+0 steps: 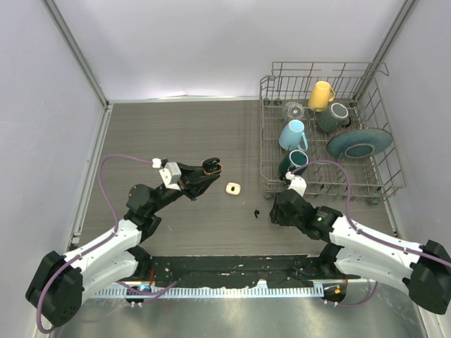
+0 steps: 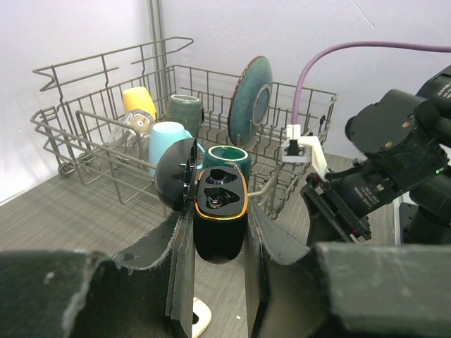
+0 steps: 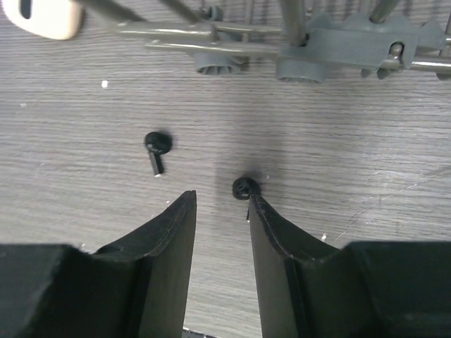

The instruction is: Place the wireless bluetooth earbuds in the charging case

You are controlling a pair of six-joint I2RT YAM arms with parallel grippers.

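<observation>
The black charging case (image 2: 220, 211), its lid (image 2: 176, 174) raised and a gold line round its rim, is held upright in my left gripper. Both of its earbud wells look empty. In the right wrist view one black earbud (image 3: 246, 188) lies on the table just beyond my right gripper, whose fingers are parted. Its stem partly passes behind the right fingertip (image 3: 259, 211). The other earbud (image 3: 157, 146) rests farther left, and also shows as a small dark earbud (image 1: 256, 213) in the top view. From above, the right gripper hides the nearer earbud.
A wire dish rack (image 1: 264, 151) with several mugs and a plate (image 1: 359, 143) stands at the right; its lower edge (image 3: 261, 49) is close to the earbuds. A small white item (image 1: 233, 189) lies mid-table. The table's left side is clear.
</observation>
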